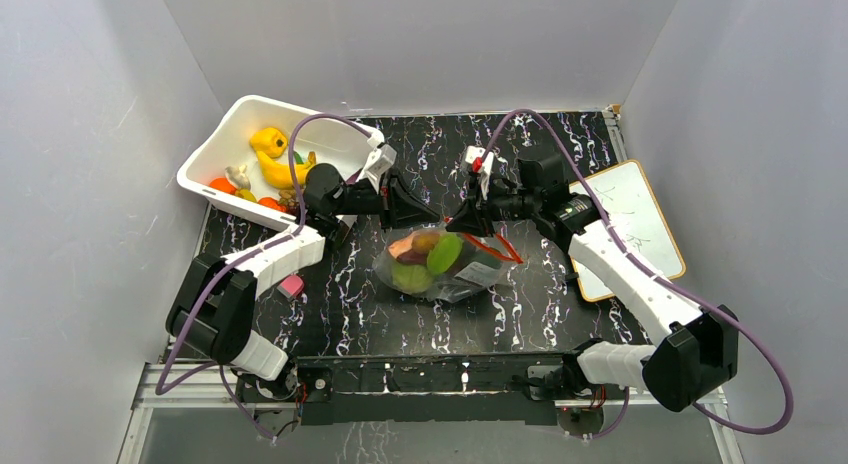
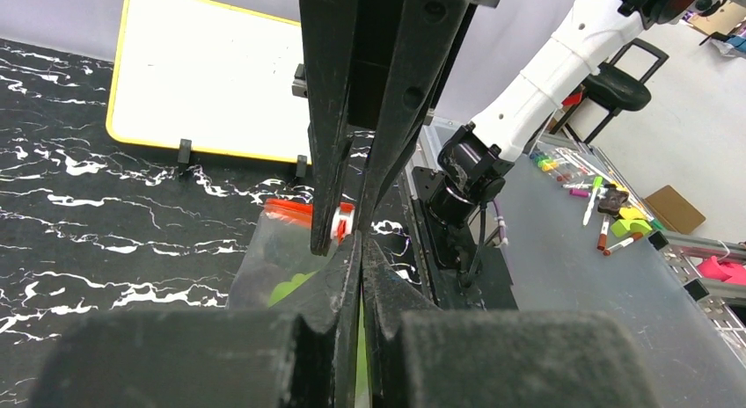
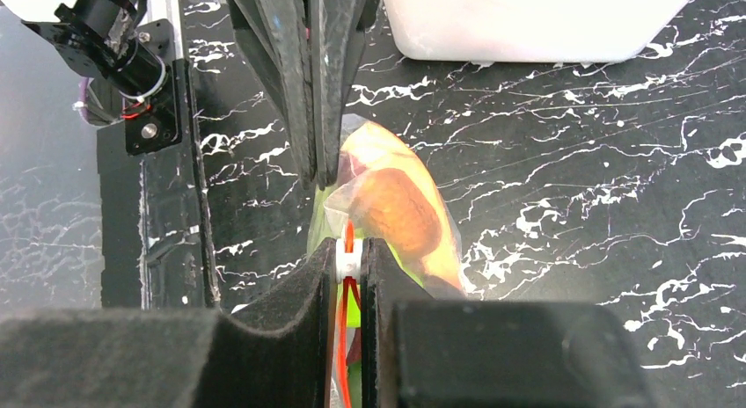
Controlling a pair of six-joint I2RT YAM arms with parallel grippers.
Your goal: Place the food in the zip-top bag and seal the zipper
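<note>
The clear zip bag lies on the dark marbled table with green, orange and brown food inside. Its red-orange zipper runs toward the right, with the strip spread apart there. My right gripper is shut on the white slider, and the red strip passes through it. My left gripper is shut with nothing between its fingers; in the right wrist view its fingertips stand beyond the slider, apart from it, above the bag's corner. Part of the bag is hidden behind the left fingers.
A white bin with yellow, orange and other food stands back left. A white board with yellow edge lies on the right. A pink block sits left of the bag. The table's front is clear.
</note>
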